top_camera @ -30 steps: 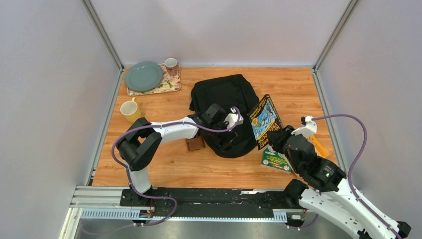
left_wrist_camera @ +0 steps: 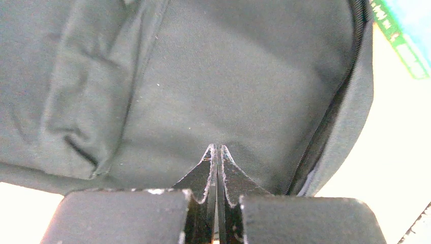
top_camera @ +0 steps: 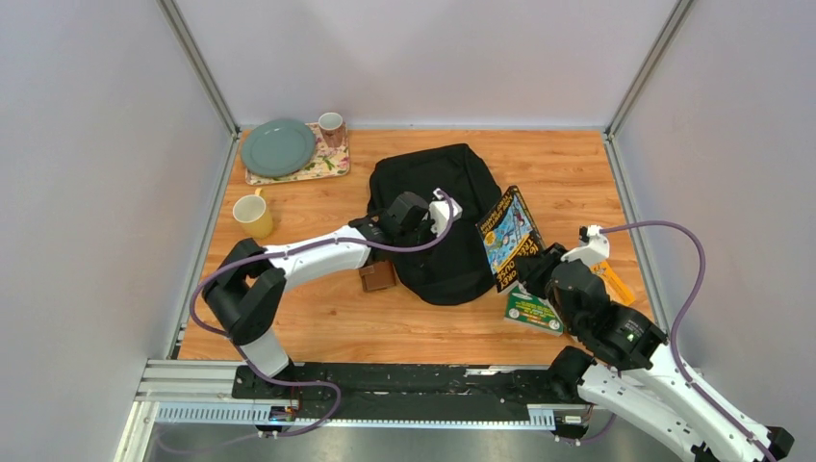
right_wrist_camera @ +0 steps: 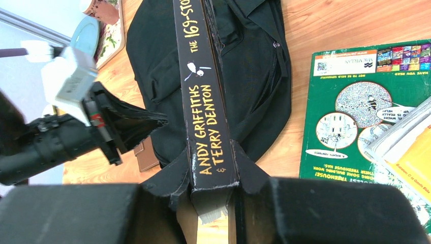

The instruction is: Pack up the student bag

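A black bag (top_camera: pixel 433 173) lies flat mid-table, a zipper along its side in both wrist views. Over its middle hangs my left gripper, shut with nothing between its fingertips. To its right, my right gripper is shut on a black-spined book (right_wrist_camera: pixel 206 127), "The 169-Sto…", tilted up with its colourful cover showing from above beside the bag's right edge. A green book (right_wrist_camera: pixel 345 112) lies on the table below it, with an orange-covered book (right_wrist_camera: pixel 411 162) partly on top.
A floral tray with a plate (top_camera: pixel 277 144) and cup (top_camera: pixel 331 125) sits at the back left. A yellow mug (top_camera: pixel 250 212) stands at the left. A brown leather item (top_camera: pixel 375 279) lies by the bag's lower left. Bare table is free at the front left and back right.
My left arm has shifted and risen slightly, its wrist housing now further toward the back. My right gripper and its book are almost still.
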